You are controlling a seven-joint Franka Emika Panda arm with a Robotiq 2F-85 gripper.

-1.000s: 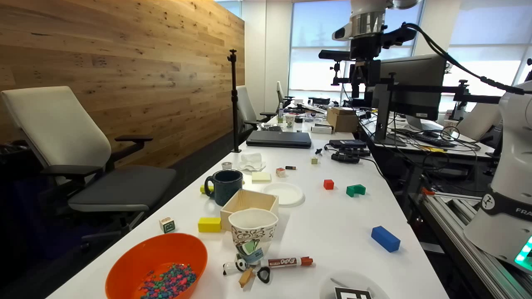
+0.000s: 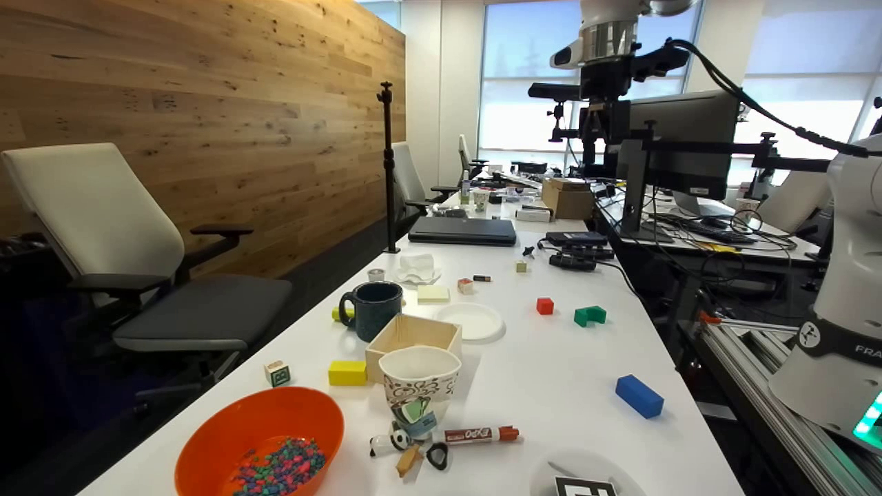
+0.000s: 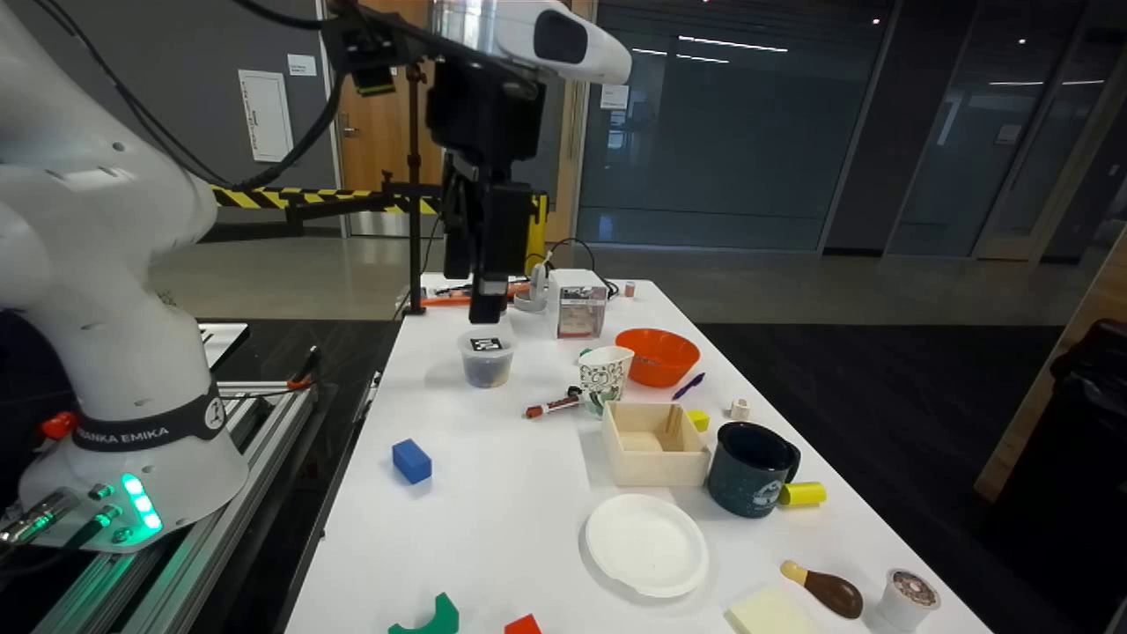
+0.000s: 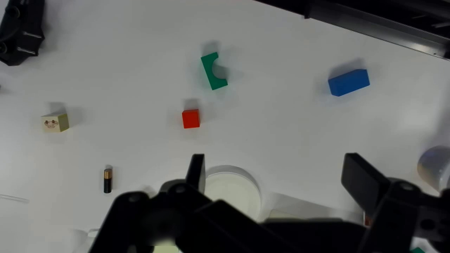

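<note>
High over the table, my gripper hangs open, its two fingers far apart in the wrist view with only tabletop and part of the plate showing between and below them. Three blocks lie apart on the bare side of the table: a blue block (image 4: 349,82), a green arch-shaped block (image 4: 211,72) and a small red cube (image 4: 191,118). The white plate (image 3: 646,544) rests beside the open wooden box (image 3: 657,465). A dark mug (image 3: 752,470) stands next to that box, and a patterned paper cup (image 2: 419,376) is on its other side.
An orange bowl (image 2: 260,438) holds small coloured pieces. Near the cup lies a red marker (image 2: 481,435); a lidded tub (image 3: 487,359) stands farther along. A battery (image 4: 108,180) and a picture cube (image 4: 55,123) sit past the red cube. Around the blue block the table is clear.
</note>
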